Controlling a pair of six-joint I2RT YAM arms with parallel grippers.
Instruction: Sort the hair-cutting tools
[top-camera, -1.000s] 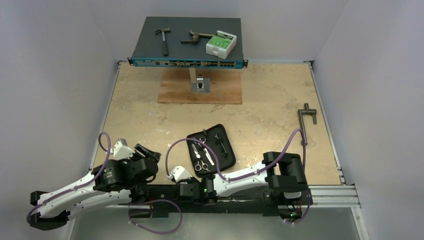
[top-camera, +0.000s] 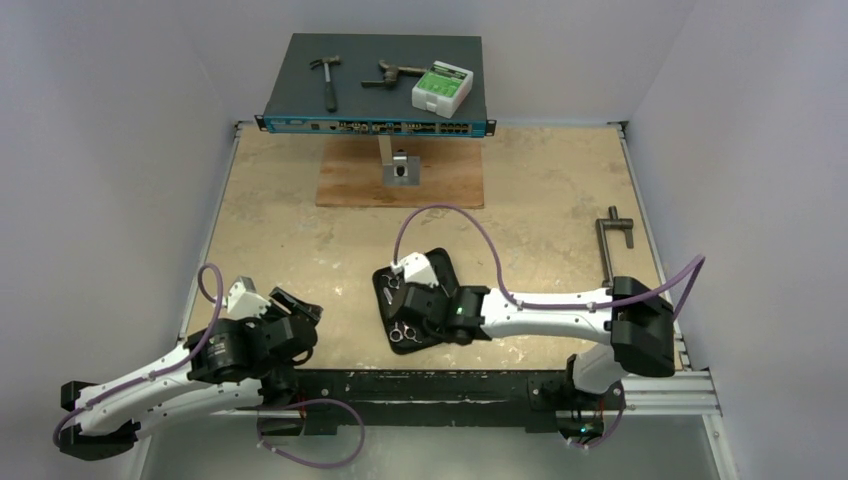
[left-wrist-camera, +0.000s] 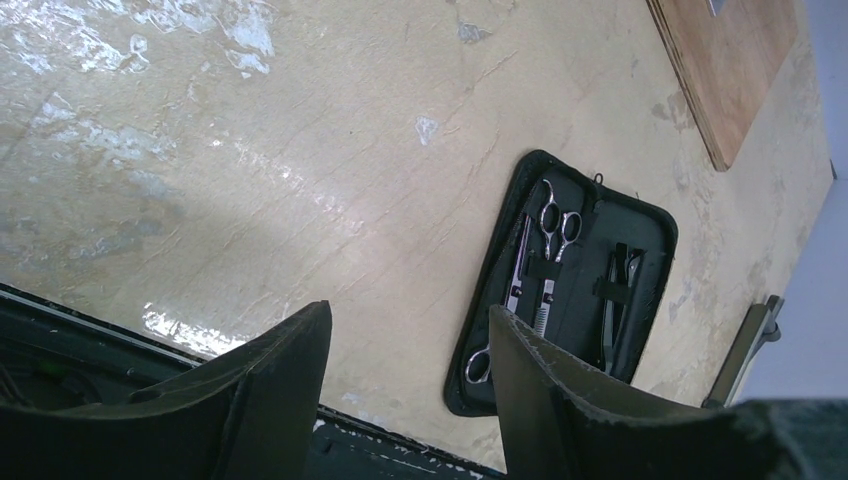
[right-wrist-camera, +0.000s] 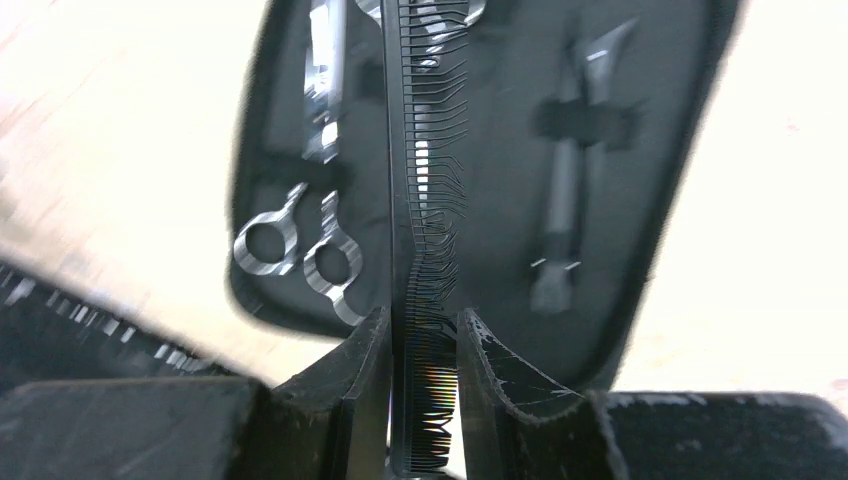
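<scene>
A black comb (right-wrist-camera: 402, 200) is pinched between the tips of my right gripper, its teeth facing right in the right wrist view. Behind it lies the open black tool case (right-wrist-camera: 490, 255). Scissors (right-wrist-camera: 345, 262) with silver finger rings rest on the case's left side; slim dark clips (right-wrist-camera: 565, 190) are strapped on its right side. Seen from the top, the right arm covers much of the case (top-camera: 443, 262). My left gripper stands open and empty at the table's left front, with the case (left-wrist-camera: 655, 225) beyond its fingers on the right.
A hammer (top-camera: 330, 88), another dark tool (top-camera: 393, 75) and a white-green box (top-camera: 442, 88) sit on the raised rack unit at the back. A grey metal tool (top-camera: 603, 245) lies near the right edge. Bare table surrounds the case.
My right arm has swung from the front edge up and right until it sits over the case, hiding tools that showed before. The left arm keeps its place.
</scene>
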